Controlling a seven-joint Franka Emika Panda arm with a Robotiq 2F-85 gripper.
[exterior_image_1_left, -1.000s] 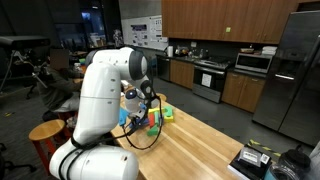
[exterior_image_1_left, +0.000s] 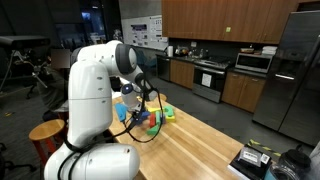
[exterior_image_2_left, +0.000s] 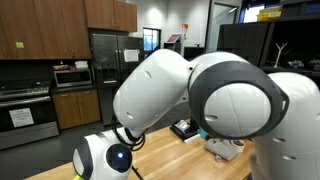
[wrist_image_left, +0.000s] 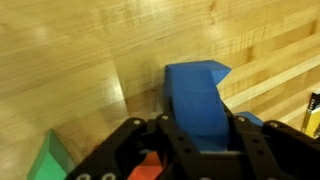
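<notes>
In the wrist view, a blue block (wrist_image_left: 197, 100) stands between the dark fingers of my gripper, which is shut on it. Its upper end sticks out past the fingertips, over bare wood. In exterior view 1, my gripper (exterior_image_1_left: 134, 118) is at the left part of the table among coloured blocks, and its fingertips are hard to make out. A green block (wrist_image_left: 50, 162) and a red-orange block (wrist_image_left: 148, 168) lie at the lower edge of the wrist view. Exterior view 2 has the gripper's wrist at the lower left, cut off by the frame's edge.
More coloured blocks, including a yellow one (exterior_image_1_left: 168, 113), cluster beside the gripper in exterior view 1. A yellow-and-black object (wrist_image_left: 312, 116) shows at the wrist view's right edge. The wooden table (exterior_image_1_left: 190, 145) is bare across its middle; dark devices (exterior_image_1_left: 250, 160) stand at its right end.
Over the last second the arm's wrist has risen and shifted slightly left in exterior view 1. The coloured blocks on the table look much the same.
</notes>
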